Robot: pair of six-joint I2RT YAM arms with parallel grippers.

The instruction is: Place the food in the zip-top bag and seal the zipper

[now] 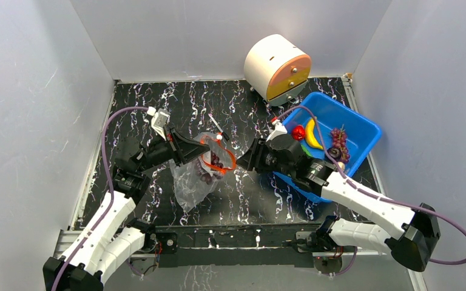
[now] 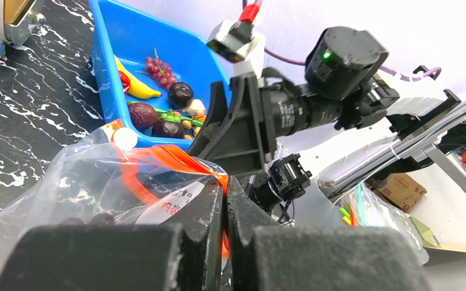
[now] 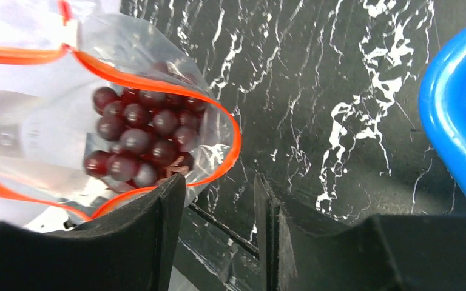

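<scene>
The clear zip bag [image 1: 188, 182] with an orange zipper rim lies mid-table, grapes [image 3: 142, 136] inside, its mouth open. My left gripper [image 1: 204, 148] is shut on the bag's upper edge; in the left wrist view the orange strip runs into its fingertips [image 2: 224, 206]. My right gripper [image 1: 243, 162] is part open beside the bag's right side; in the right wrist view its fingers [image 3: 279, 242] frame bare table, nothing between them, just below the orange rim.
A blue bin [image 1: 358, 127] at right holds a banana, red pepper, grapes and other food. A white cylindrical drawer box [image 1: 264, 66] stands at the back. A marker [image 1: 217, 124] lies behind the bag.
</scene>
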